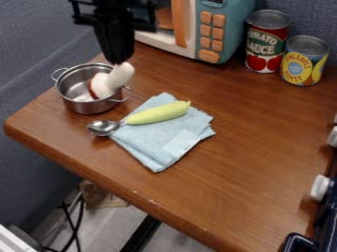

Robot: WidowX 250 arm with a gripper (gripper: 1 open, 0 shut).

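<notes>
My black gripper (113,39) is over the back left of the table, above a small steel pot (81,98) with two handles; its finger state is hard to make out. Just under it, a white elongated object (118,76) stands tilted at the pot's right side, pinkish toward its lower end; whether the gripper touches it is unclear. A light blue cloth (165,150) lies to the right of the pot, with a yellow corn-like vegetable (164,112) on it and a metal spoon (104,127) at its left edge.
A teal toy microwave (220,30) stands at the back. Two cans, tomato sauce (265,42) and a yellow one (303,64), are at the back right. Dark appliances with white knobs line the right edge. The wooden table's (237,167) right middle is clear.
</notes>
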